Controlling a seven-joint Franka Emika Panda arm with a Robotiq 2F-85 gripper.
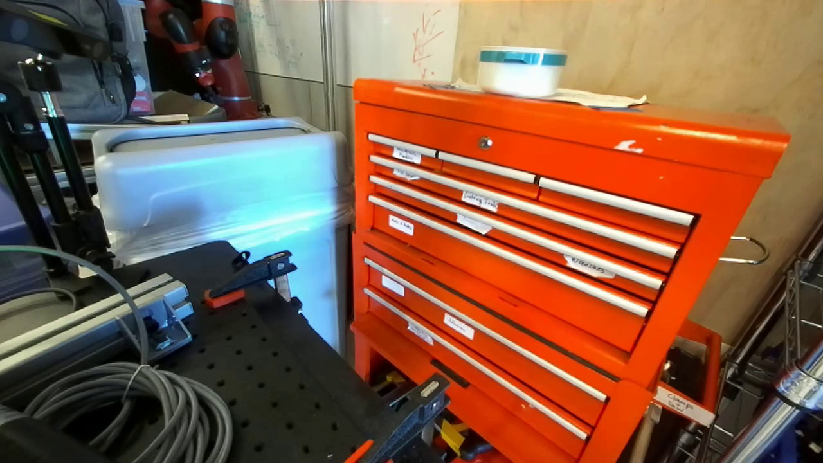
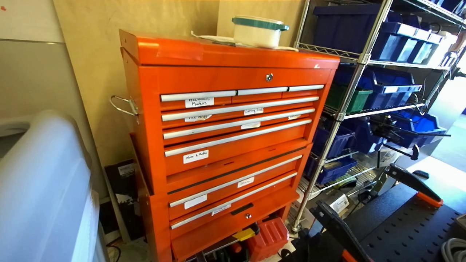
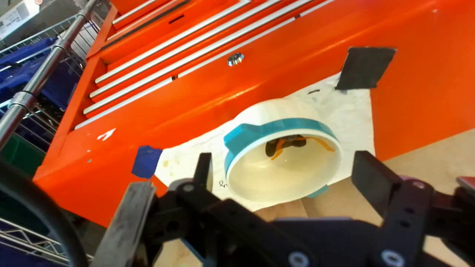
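A white round tub with a teal band stands upright on top of the red tool chest. From above, in the wrist view, the tub shows its pale inside, where a small dark and orange object lies against the wall. My gripper is open, its two dark fingers wide apart on either side of the tub in the picture, with nothing held between them. How far the fingers are above the tub I cannot tell. Neither exterior view shows the gripper.
Under the tub lies a white cloth, with black tape and blue tape at its edges. All chest drawers look shut. Wire shelving with blue bins stands beside the chest. A black perforated table carries clamps and coiled grey cable.
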